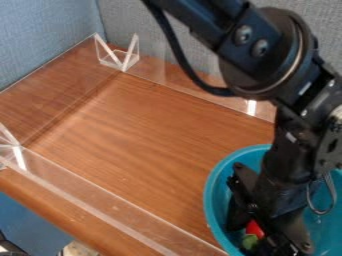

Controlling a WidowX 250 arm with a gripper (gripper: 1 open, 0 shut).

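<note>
My black gripper (261,225) is down inside a turquoise bowl (218,190) at the lower right, its fingers around a small red and green object (251,230). The object is mostly hidden by the gripper, which looks closed on it.
A wooden table (127,130) fills the middle and left, edged by clear plastic walls with white corner brackets (118,55). Its middle is clear. Grey padded walls stand behind, and a blue surface lies below the left edge.
</note>
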